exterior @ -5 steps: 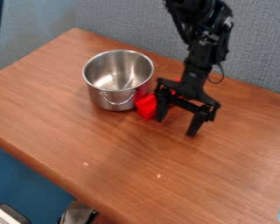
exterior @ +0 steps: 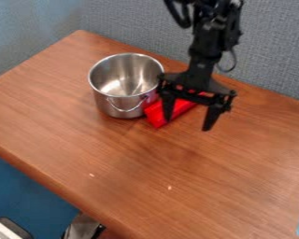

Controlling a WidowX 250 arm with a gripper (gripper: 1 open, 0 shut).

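A steel pot [exterior: 123, 79] with a wire handle stands on the wooden table, left of centre. My black gripper [exterior: 189, 110] is just to its right, open, its two fingers straddling the area over a red object [exterior: 159, 113]. The red object lies on the table beside the pot, partly hidden by the gripper.
The wooden table [exterior: 190, 187] is clear at the front, left and right. A grey padded wall [exterior: 139, 19] runs along the back. Past the table's left front edge is blue floor with some equipment at the bottom left.
My gripper has risen and moved slightly back, and more of the red object shows beneath it. The pot stays where it was.
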